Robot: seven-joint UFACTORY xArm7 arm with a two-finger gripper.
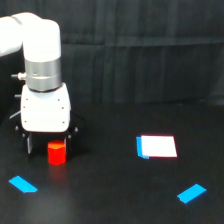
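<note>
A small red block (57,153) rests on the dark table at the left. Directly over it hangs the white hand of my gripper (49,146), pointing down. Its dark fingers are hard to make out against the black background. They appear spread to either side, with the left finger (28,145) clear of the block, so the gripper looks open. Whether the other finger touches the block cannot be told.
A white rectangle with a red rim (159,146) lies right of centre, with a blue strip (140,147) along its left edge. Blue strips lie at the front left (22,184) and front right (191,193). The table's middle is clear.
</note>
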